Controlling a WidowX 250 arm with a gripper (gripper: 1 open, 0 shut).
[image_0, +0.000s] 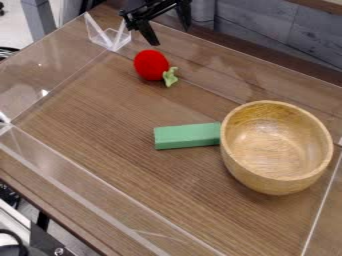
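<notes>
A red round object with a green leafy top lies on the wooden table in the upper middle. Above it, at the top edge of the view, my black gripper hangs open with its fingers apart and nothing visible between them, clear of the red object. Much of the gripper is cut off by the frame. A green block lies in the middle, left of a large wooden bowl on the right.
A clear plastic piece is at the upper left. The lower left and centre of the wooden table are otherwise bare.
</notes>
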